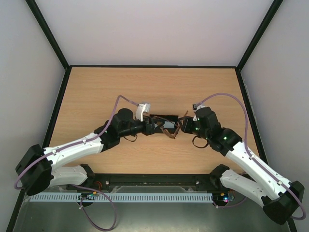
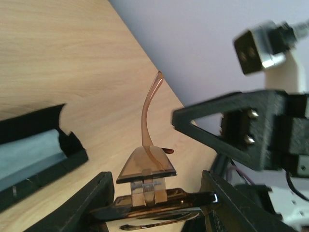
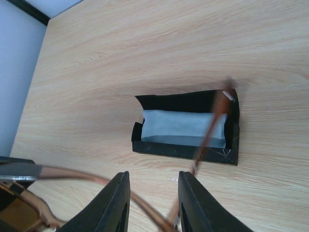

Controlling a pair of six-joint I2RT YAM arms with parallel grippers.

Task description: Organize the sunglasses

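Note:
Brown-framed sunglasses are held above the table by my left gripper, which is shut on them; one temple sticks up toward the back in the left wrist view and shows blurred in the right wrist view. An open black case lies at the table's centre with a light blue cloth in it, partly hidden in the top view by the sunglasses and grippers. My right gripper hangs beside the sunglasses, part open, its fingers apart with nothing clearly held between them.
The wooden table is clear around the case, especially at the back and sides. Walls with dark frame edges border it. Both arms meet closely over the middle.

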